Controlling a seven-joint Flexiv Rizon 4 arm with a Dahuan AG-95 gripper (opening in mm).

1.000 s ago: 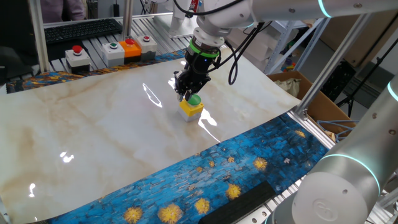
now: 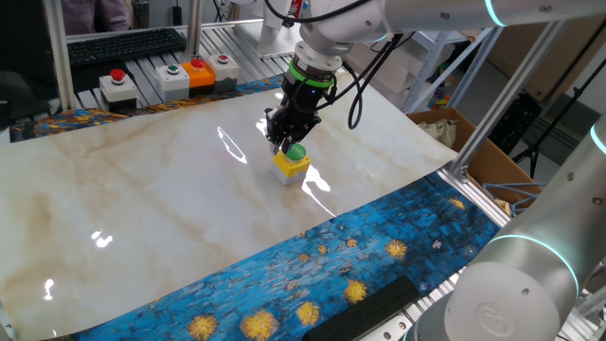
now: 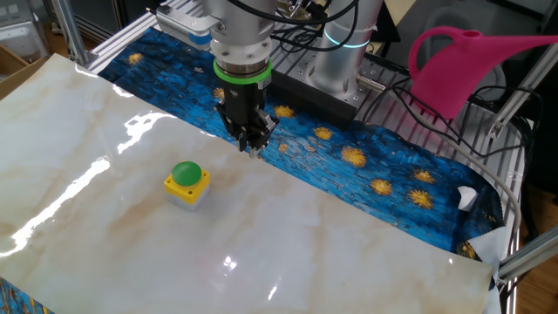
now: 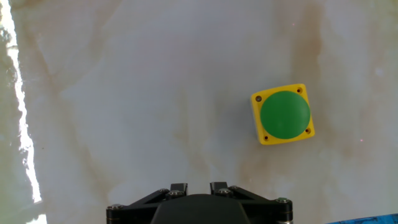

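A green dome button (image 4: 285,115) sits on a square yellow-topped box (image 4: 266,135) with a pale lower body, upright on the marbled sheet. In the wrist view it is right of centre, ahead of and to the right of my gripper. The fingertips stand a narrow gap apart with nothing between them. Exterior view 2 has the gripper (image 3: 250,148) above the sheet, clear of the button (image 3: 187,174) and toward the arm's base. From exterior view 1, the gripper (image 2: 283,148) overlaps the edge of the button (image 2: 295,152) in the line of sight.
Several boxes with buttons, among them an orange one (image 2: 198,76), stand beyond the sheet near a keyboard (image 2: 126,46). A pink watering can (image 3: 462,74) is near the arm's base. Most of the marbled sheet (image 3: 288,235) is bare. Blue starry cloth (image 3: 349,157) borders it.
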